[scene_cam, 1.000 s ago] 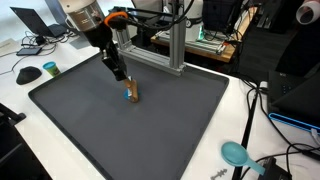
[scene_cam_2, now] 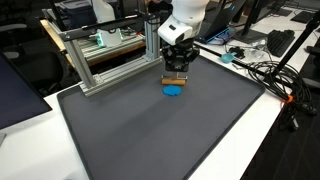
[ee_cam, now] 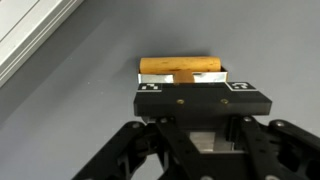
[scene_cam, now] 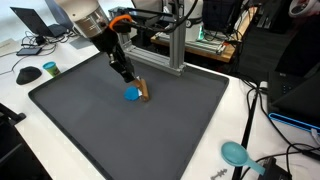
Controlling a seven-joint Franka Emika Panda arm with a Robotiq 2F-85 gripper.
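Observation:
A brown wooden piece (scene_cam: 143, 90) stands on the grey board, at the tip of my gripper (scene_cam: 134, 80). From above in the wrist view, the wooden piece (ee_cam: 180, 66) looks like a short round bar, with a white part and a narrow brown strip leading under my gripper. The fingers are shut on it, though the fingers hide most of the grip. Close beside the wood lies a flat blue disc (scene_cam: 131, 93); the second exterior view has this blue disc (scene_cam_2: 172, 90) just in front of the wooden piece (scene_cam_2: 174, 81), under my gripper (scene_cam_2: 177, 70).
The grey board (scene_cam_2: 165, 125) is bare over its wide middle. A metal rail (scene_cam_2: 115, 73) borders it at the back left. Off the board are a teal cup-like object (scene_cam: 236, 154), a green container (scene_cam: 51, 68) and dark cables (scene_cam_2: 275, 72).
In exterior view 1 my gripper and the wooden piece have shifted to the right. More of the blue disc now shows beside the wood.

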